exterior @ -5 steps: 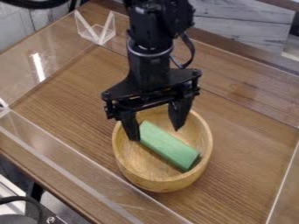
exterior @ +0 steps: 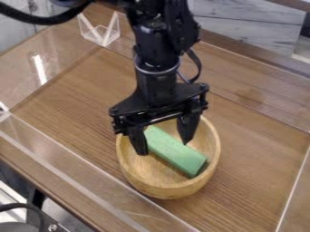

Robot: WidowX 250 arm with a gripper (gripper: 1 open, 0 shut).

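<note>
A light wooden bowl (exterior: 154, 181) rests on the wooden surface, holding a green block (exterior: 179, 156) that lies slanted inside it. The black gripper (exterior: 162, 132) is open directly over the bowl's back part, its fingers on either side of the block's upper end, which it partly hides. Whether the fingers touch the block cannot be told.
Bare wooden surface (exterior: 255, 172) is free to the right and left of the bowl. A small clear plastic object (exterior: 100, 29) stands at the back left. Black cables run at the lower left, past the surface's edge.
The gripper has shifted only slightly over the bowl; the bowl and green block look essentially unmoved.
</note>
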